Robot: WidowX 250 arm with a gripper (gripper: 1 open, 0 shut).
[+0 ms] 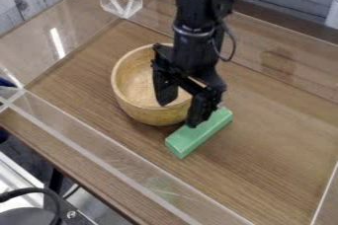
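My black arm reaches down from the top of the camera view to the gripper (183,96), whose dark fingers hang over the right side of the tan round bowl (132,83), by the upper left end of a green block (199,138). The block lies on the wooden table just right of and in front of the bowl. The arm hides part of the bowl. Whether the fingers are open or shut, or touch anything, I cannot tell.
A clear angular object (122,0) sits at the back left. The wooden table (264,160) is bare on the right. Clear strips run along the left edge, with dark cables and hardware at the bottom left.
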